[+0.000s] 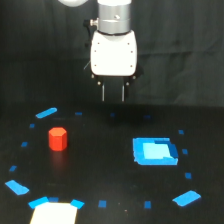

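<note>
A white robot arm hangs from the top centre, its gripper [112, 88] high above the dark tabletop, with two thin dark fingers apart and nothing visible between them. On the left stands a small red block [58, 139]. To the right lies a blue square tray or frame [170, 148] with a pale white-blue middle, below and right of the gripper.
The black table [110, 175] is scattered with small blue tape marks, including strips at the left and right. A pale object [54, 213] is cut off at the bottom left edge. The middle of the table is clear.
</note>
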